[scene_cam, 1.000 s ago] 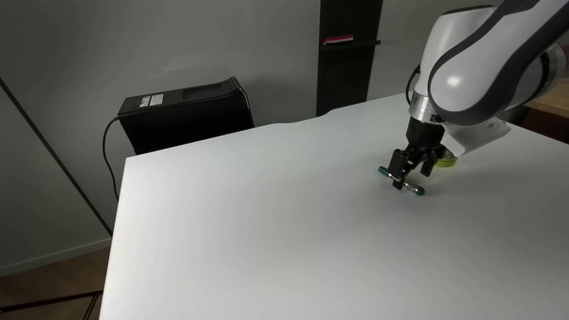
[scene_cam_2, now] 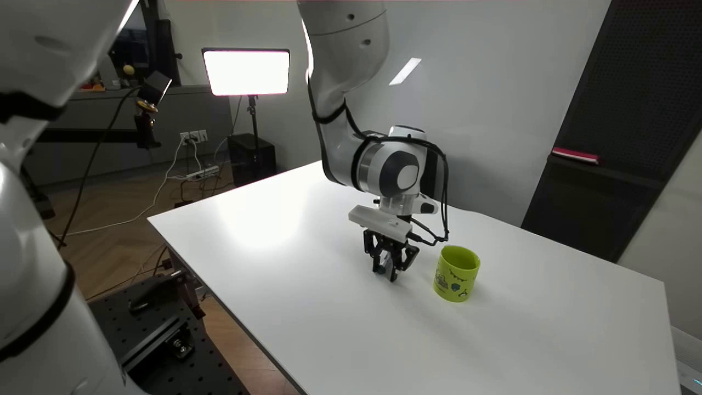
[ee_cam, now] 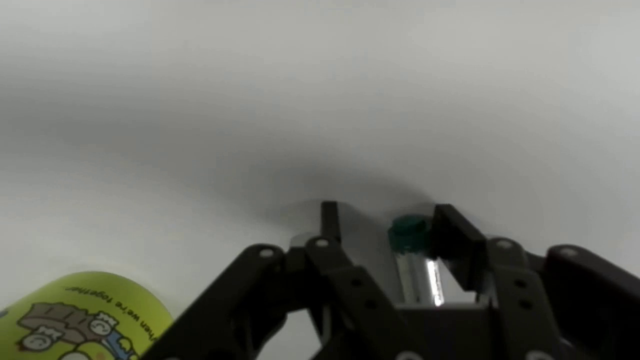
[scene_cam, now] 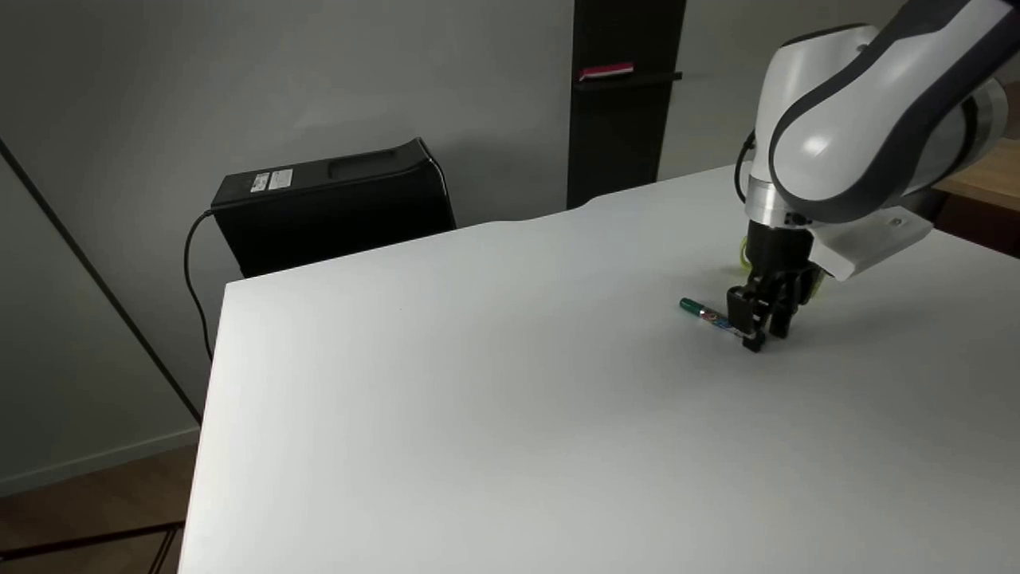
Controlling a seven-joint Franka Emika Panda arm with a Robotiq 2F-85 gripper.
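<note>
A green-capped marker [scene_cam: 705,314] lies on the white table, its near end hidden by my gripper [scene_cam: 762,343] in exterior view 1. The wrist view shows the marker's green end [ee_cam: 409,233] between my two fingers, close against the right one [ee_cam: 454,237]. A gap separates it from the left fingertip [ee_cam: 330,222], so my gripper stands part open around that end. In exterior view 2, my gripper [scene_cam_2: 386,275] is down at the tabletop, with a yellow-green mug [scene_cam_2: 456,274] upright just to its right. The mug's printed side [ee_cam: 90,318] shows at the wrist view's lower left.
The white table [scene_cam: 430,402] is bare across its left and front. A black box-shaped object [scene_cam: 330,206] stands beyond the back edge. A lit lamp panel [scene_cam_2: 246,72] stands behind the table.
My gripper has shifted right in exterior view 1, from the marker's middle to its near end. The marker has hardly moved. The mug is now more hidden behind the gripper.
</note>
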